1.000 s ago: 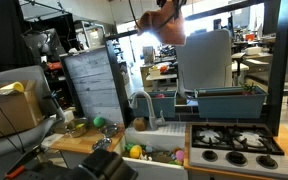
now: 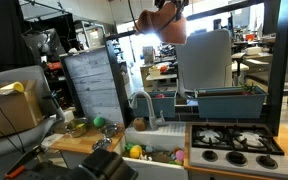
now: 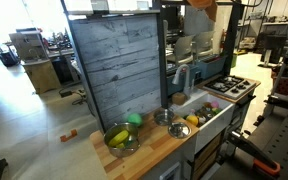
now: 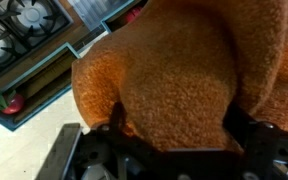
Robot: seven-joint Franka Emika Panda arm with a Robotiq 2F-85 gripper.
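An orange-brown cloth (image 2: 167, 25) hangs high over the sink side of the counter, cut off by the top edge of exterior view 1. Exterior view 2 catches only its lower part (image 3: 206, 18). In the wrist view the cloth (image 4: 174, 85) fills most of the picture, bunched up close against and between the fingers. My gripper is open, its dark fingers (image 4: 246, 130) spread to either side of the cloth. Folds hide the fingertips, and whatever bears the cloth's weight cannot be made out.
Below stand the sink (image 3: 216, 120) with several coloured items, a faucet (image 2: 142, 105), and the stove (image 2: 236, 147). Two blue-edged planter boxes line the back. Metal bowls (image 3: 121, 140) sit on the wooden counter (image 3: 149, 158), which has bare patches.
The cloth has shifted very slightly at the top of exterior view 1 over the last second. Everything on the counter stays as it was.
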